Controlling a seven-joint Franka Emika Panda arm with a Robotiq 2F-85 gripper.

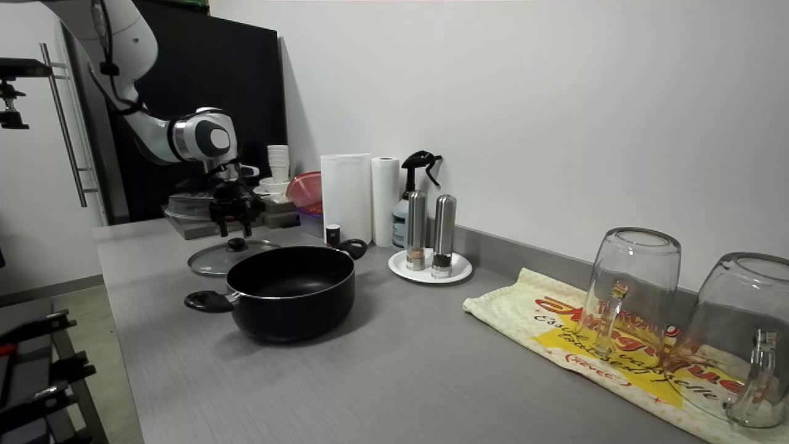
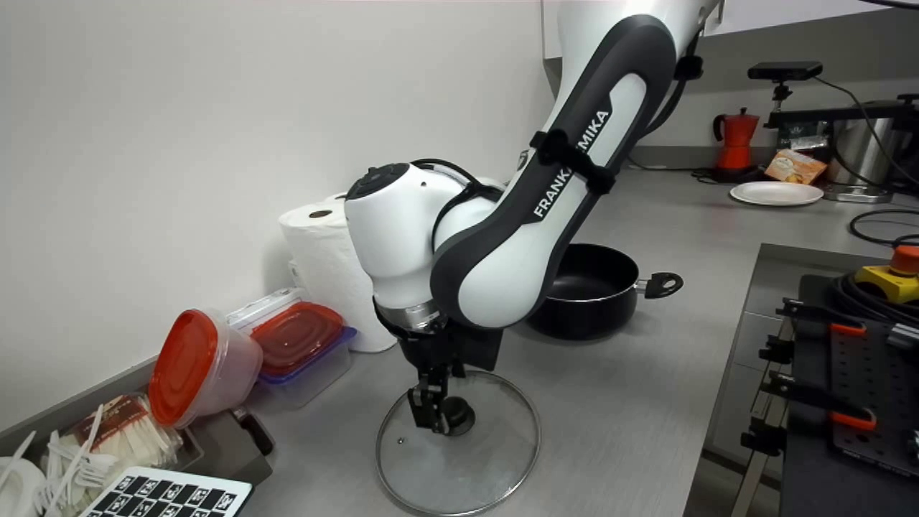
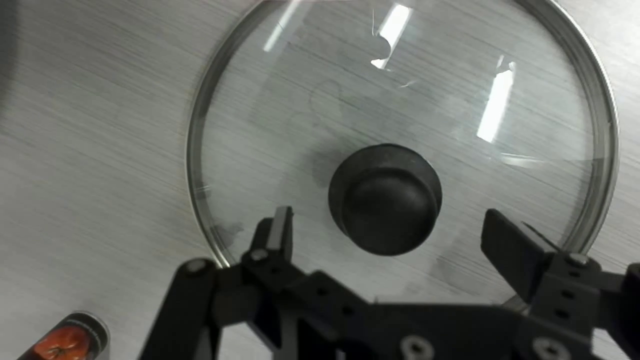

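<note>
A glass lid (image 3: 258, 150) with a steel rim and a round black knob (image 3: 387, 207) lies flat on the counter, knob up. My gripper is open above it, its two fingers wide apart. Between them, seen from the wrist, the knob shows with a clear gap on either side; nothing is held. In exterior view 1 the gripper (image 1: 236, 230) hangs over the lid (image 1: 211, 260), behind the black pot (image 1: 292, 314). That pot stands uncovered, and its inside looks empty.
A small dark jar (image 1: 333, 235) stands near the paper towel rolls (image 1: 346, 196). Plastic tubs (image 2: 297, 379) line the wall side. Two mills share a white plate (image 1: 399, 266); glass jugs (image 1: 629, 296) rest upside down on a cloth (image 1: 510, 311). The front counter is clear.
</note>
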